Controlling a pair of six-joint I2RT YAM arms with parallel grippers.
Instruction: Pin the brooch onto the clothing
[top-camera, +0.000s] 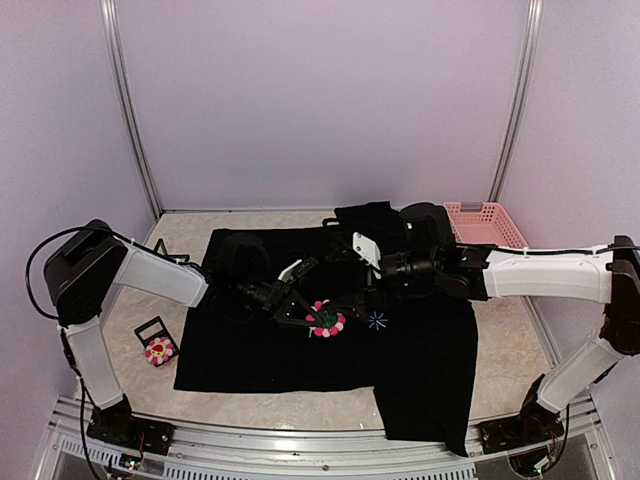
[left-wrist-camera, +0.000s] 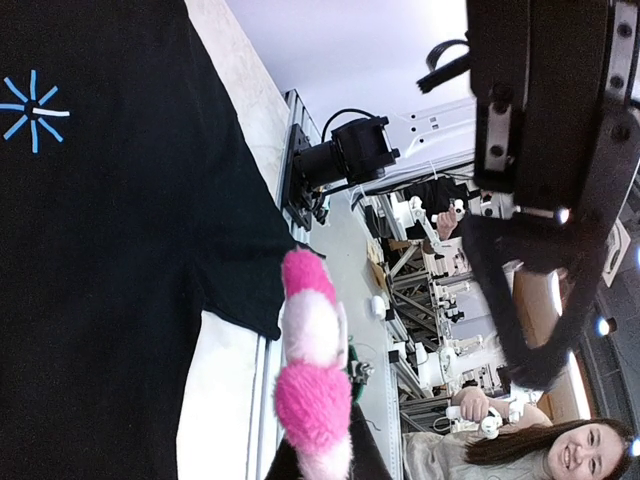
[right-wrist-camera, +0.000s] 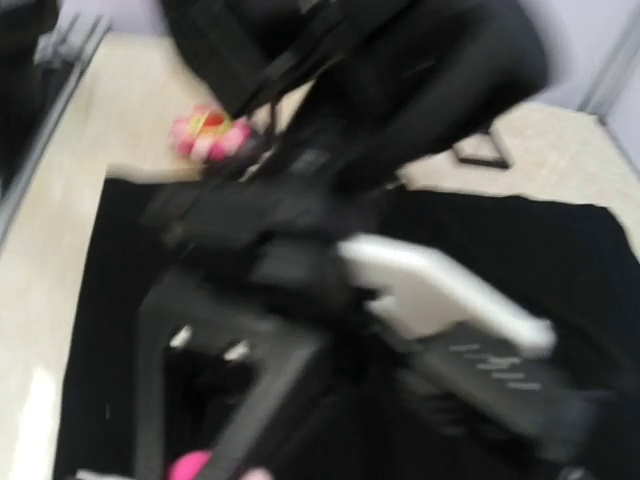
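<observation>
A pink and white flower brooch (top-camera: 325, 318) with a green back is in my left gripper (top-camera: 305, 315), which is shut on it; in the left wrist view the brooch (left-wrist-camera: 312, 395) shows edge-on with a metal clasp. The black clothing (top-camera: 420, 380) lies flat beneath, with a light-blue starburst mark (top-camera: 377, 320) right of the brooch. My right gripper (top-camera: 355, 300) is just right of and above the left one, open as far as can be told; its view is blurred, with the left gripper filling much of it.
A second flower (top-camera: 159, 350) with a black frame lies on the table at left. A pink basket (top-camera: 485, 225) stands at back right. Bare table surrounds the clothing.
</observation>
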